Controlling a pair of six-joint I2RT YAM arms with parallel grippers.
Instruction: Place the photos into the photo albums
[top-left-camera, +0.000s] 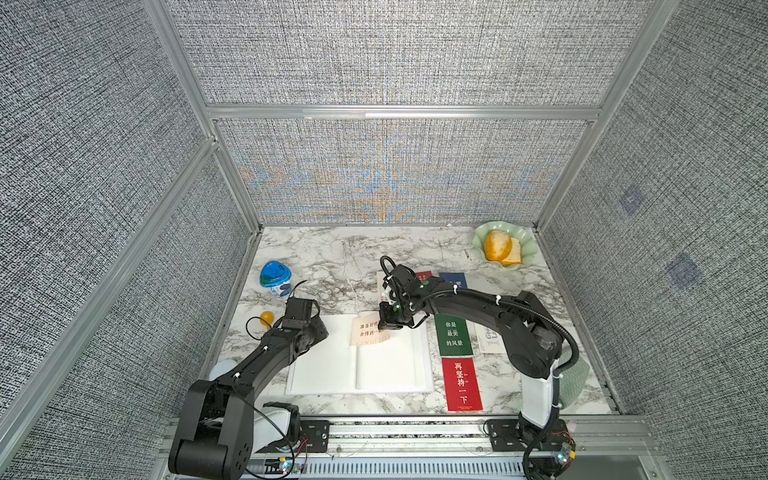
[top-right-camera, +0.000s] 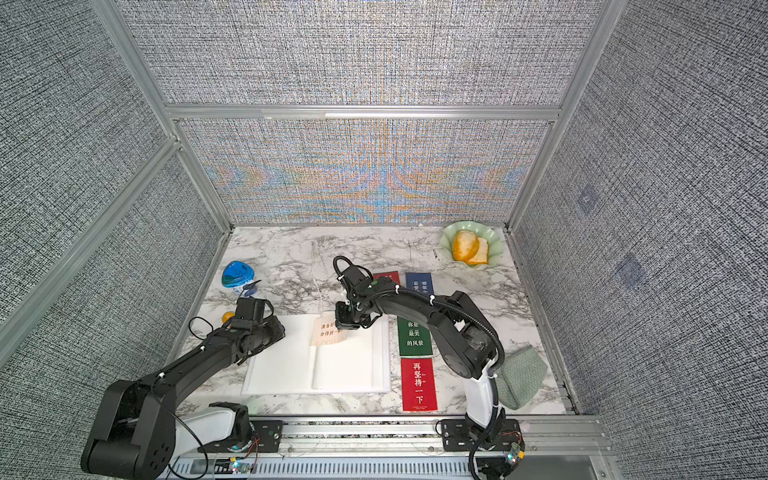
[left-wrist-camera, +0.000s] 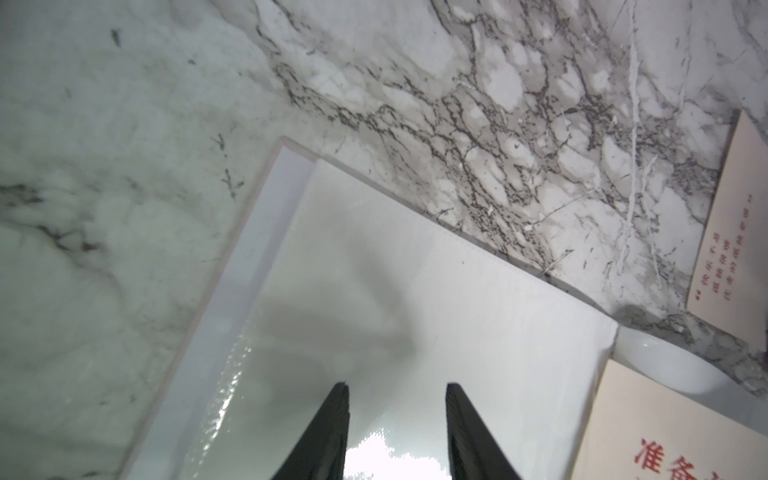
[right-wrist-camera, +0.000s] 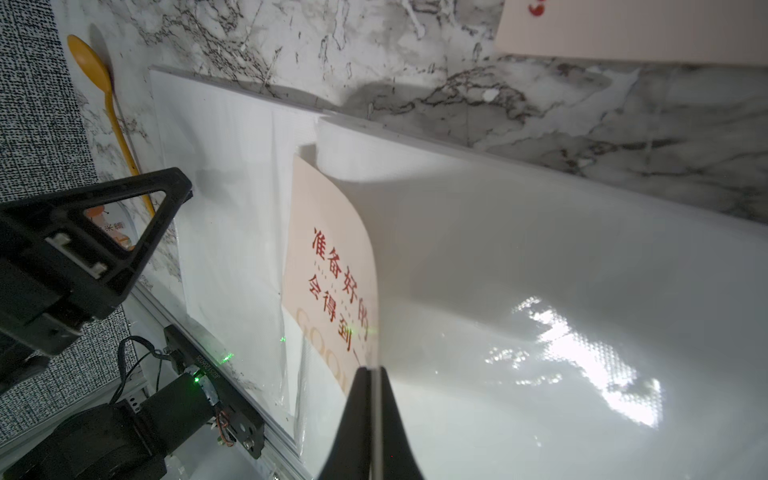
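The photo album (top-left-camera: 392, 369) lies spread on the table with clear, glossy pages. A cream photo with red characters (right-wrist-camera: 324, 264) bends over the album's middle fold. Its right edge is pinched by my right gripper, which is shut on it. In the left wrist view my left gripper hangs over the left page, part open, nothing between its fingers. Other photos lie right of the album: a green one (top-left-camera: 454, 336), a red one (top-left-camera: 462, 384) and a blue one (top-right-camera: 418, 282). Another cream photo (left-wrist-camera: 734, 240) rests behind the album.
A blue-lidded cup (top-left-camera: 276, 276) and a yellow spoon (right-wrist-camera: 96, 72) are at the left. A green bowl with bread (top-left-camera: 480, 240) stands at the back right. A grey-green cloth (top-right-camera: 524, 376) lies front right. Bare table stretches behind the album.
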